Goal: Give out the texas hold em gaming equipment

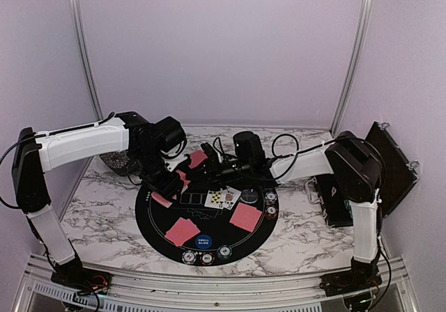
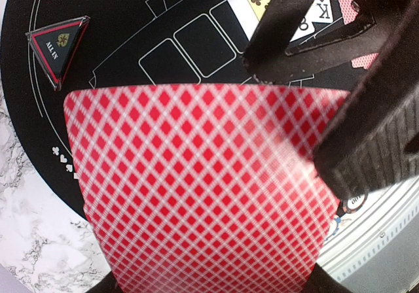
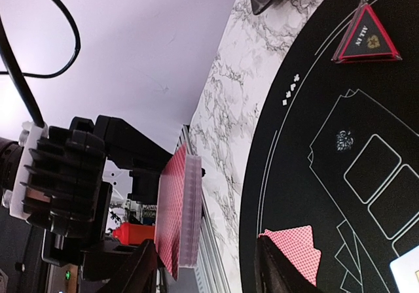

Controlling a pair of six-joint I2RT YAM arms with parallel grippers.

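Note:
My left gripper (image 1: pixel 178 185) is shut on a red-patterned card deck (image 2: pixel 203 188), which fills the lower middle of the left wrist view. In the right wrist view that deck (image 3: pixel 190 211) stands on edge above the table. My right gripper is partly open beside it, with no card showing between its fingers. Those dark fingers (image 2: pixel 380 129) reach over the deck's right side in the left wrist view. Face-down cards lie on the round black mat (image 1: pixel 157 225), including a front pair (image 1: pixel 182 231) and a right pair (image 1: pixel 247 216). Face-up cards (image 1: pixel 223 198) lie near its centre.
Chips (image 1: pixel 224 252) and a blue small blind disc (image 1: pixel 203 242) sit at the mat's front, with more chips (image 1: pixel 271 204) on its right. An all-in triangle (image 3: pixel 370 38) lies on the mat. An open case (image 1: pixel 380 176) stands far right. Both arms crowd the mat's rear half.

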